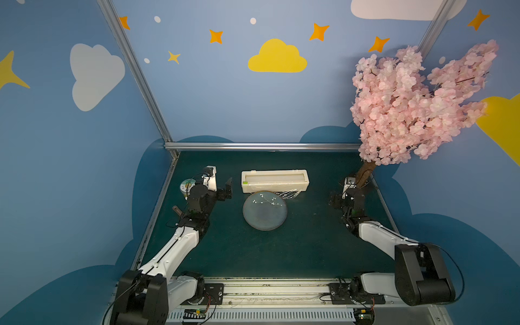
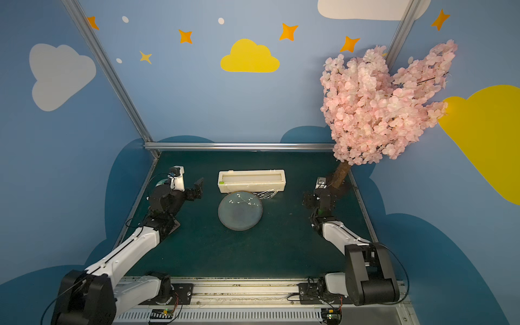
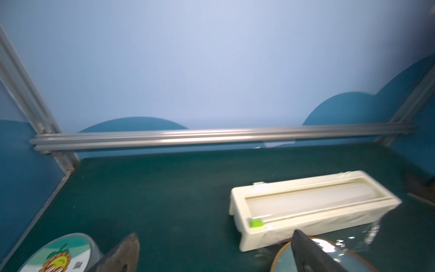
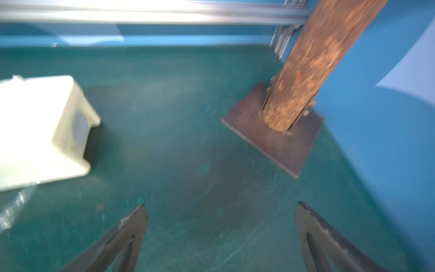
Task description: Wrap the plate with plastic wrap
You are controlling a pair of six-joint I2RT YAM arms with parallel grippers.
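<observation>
A grey-blue round plate (image 1: 265,214) with a white blossom pattern lies mid-table. Behind it stands the cream plastic wrap dispenser (image 1: 274,185), a green tab at its left end. Clear plastic wrap (image 1: 288,194) bunches out from the dispenser's front, beside the plate's far edge. To the plate's left, my left gripper is open and holds nothing; the dispenser and the plate's rim show beyond its fingers. Over on the right, my right gripper is open too, bare table between its fingers, with the dispenser's end at the view's left.
A round container (image 3: 56,258) with a cartoon lid is close to my left gripper. The blossom tree's trunk (image 4: 312,63) rises from a dark base plate (image 4: 276,140) near my right gripper. Table in front of the plate is clear.
</observation>
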